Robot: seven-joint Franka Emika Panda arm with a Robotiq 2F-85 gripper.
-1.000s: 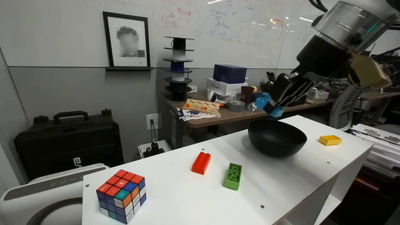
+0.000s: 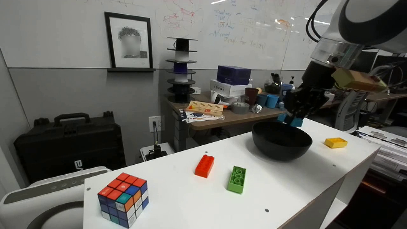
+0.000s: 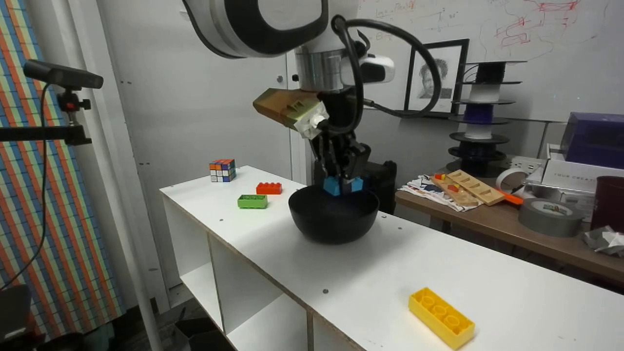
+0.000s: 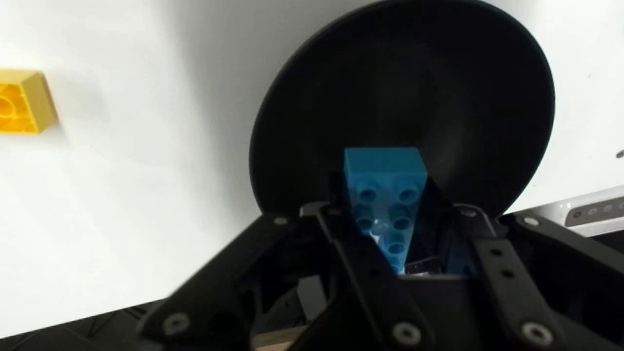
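A blue brick (image 4: 386, 162) is pinched between the dark fingers of my gripper, its studs showing in the wrist view. Both ends of the brick (image 3: 331, 186) stick out past the fingers in exterior view 2. Below it on the white table stands a black bowl (image 3: 333, 217), and the brick hangs at its opening, near the rim. Exterior view 1 shows the gripper (image 2: 293, 119) at the far side of the bowl (image 2: 281, 142), partly hiding the brick. The inside of the bowl looks empty where the wrist view shows it.
On the table lie a yellow brick (image 3: 441, 318), a green brick (image 2: 237, 179) and a red brick (image 2: 204, 166). A Rubik's cube (image 2: 123, 199) stands near one end. White tabletop lies bare between the bowl and the yellow brick.
The gripper has come down toward the bowl and turned more upright, still with the blue brick between its fingers. The bowl and the other bricks have stayed put.
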